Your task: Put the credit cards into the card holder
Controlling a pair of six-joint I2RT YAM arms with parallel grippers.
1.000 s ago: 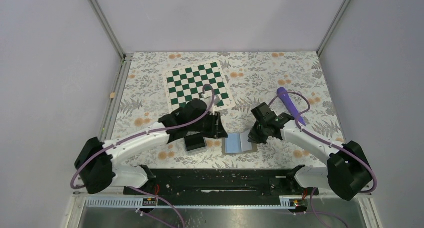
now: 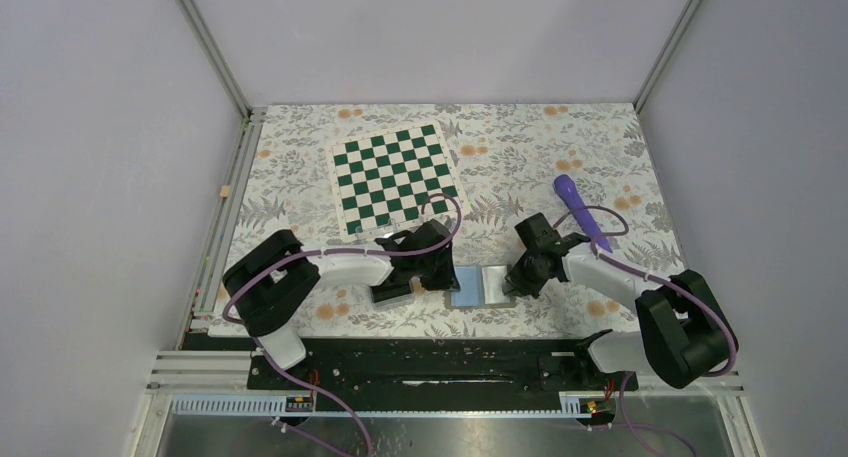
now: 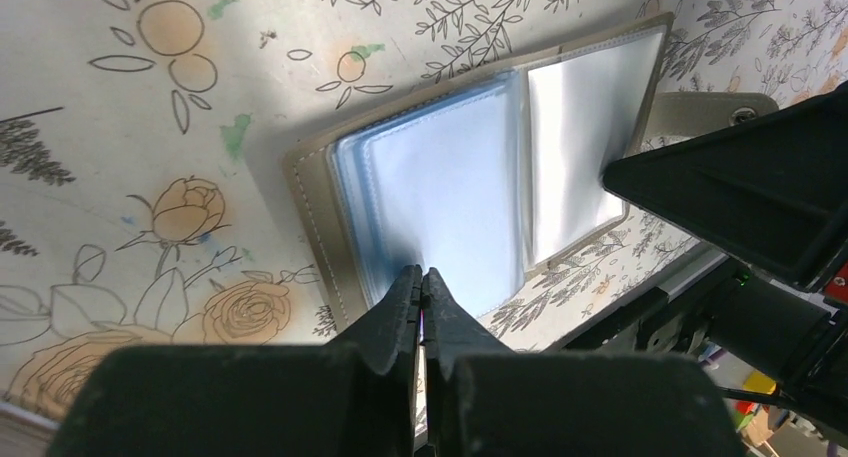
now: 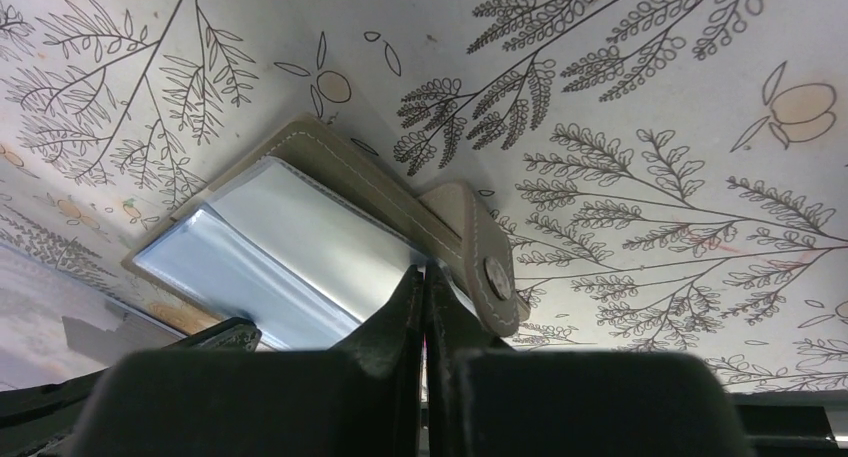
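The card holder [image 2: 466,300] lies spread open near the table's front edge, with a grey-beige cover. Its left half bears a stack of bluish clear sleeves [image 3: 440,187], and a whitish sleeve [image 4: 310,227] covers the right half. My left gripper is shut at the front edge of the bluish stack. Over the whitish sleeve, close to the snap strap [image 4: 485,262], my right gripper is shut too. No sleeve shows clearly pinched in either one. I cannot make out any credit card for certain.
A black tray-like box [image 2: 392,292] sits just left of the holder, partly under the left arm. Behind are a green-and-white checkerboard [image 2: 395,172] and, at right, a long purple object [image 2: 580,210]. The table's back right corner is clear.
My left gripper has come down from above the holder's left side onto the bluish sleeves. The right gripper has shifted slightly, and the whitish sleeve now lies flatter.
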